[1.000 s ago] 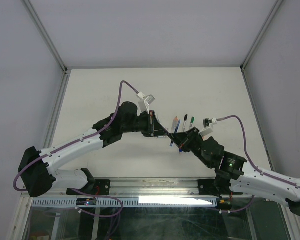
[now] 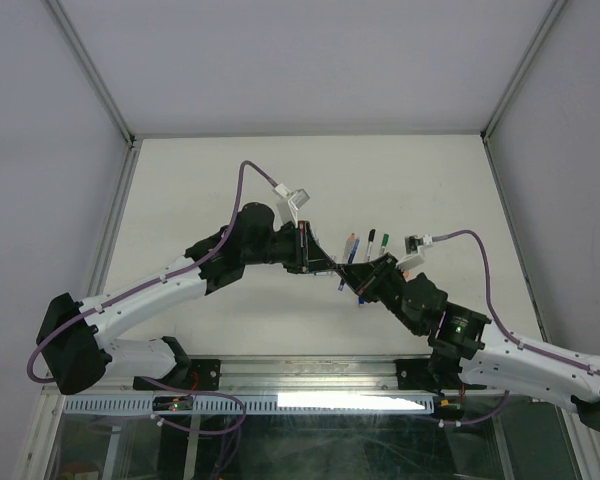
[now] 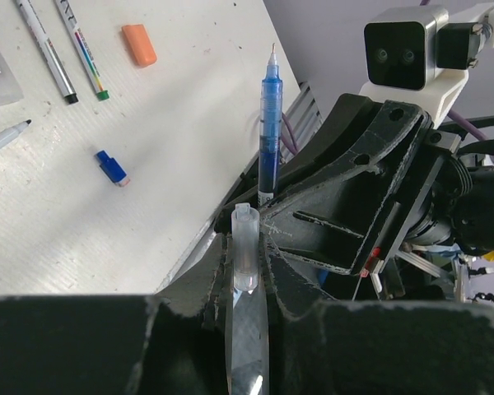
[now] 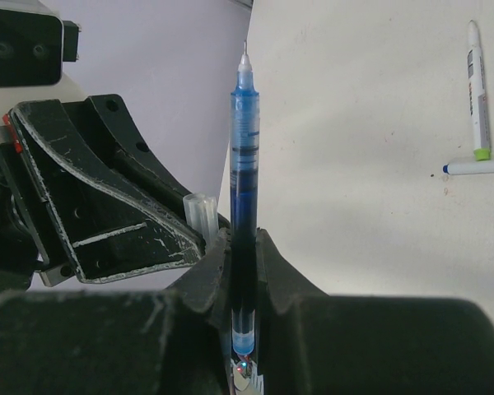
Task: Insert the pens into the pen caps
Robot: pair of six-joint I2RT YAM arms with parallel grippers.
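Note:
Both grippers meet above the table, centre of the top view. My right gripper (image 2: 351, 268) is shut on a blue pen (image 4: 244, 181), held upright with its tip exposed in the right wrist view. My left gripper (image 2: 325, 262) is at a clear pen cap (image 3: 245, 243), which sits between its fingers; how firmly they close on it I cannot tell. The cap stands close beside the pen, apart from its tip. Loose markers (image 3: 49, 53) and a small blue cap (image 3: 113, 168) lie on the table.
An orange eraser (image 3: 139, 45) and a translucent case (image 3: 0, 74) lie among the pens. The white table (image 2: 190, 190) is clear at the back and left. Grey walls stand around it.
The grippers are almost still; the right one has shifted very slightly. Nothing else has visibly changed.

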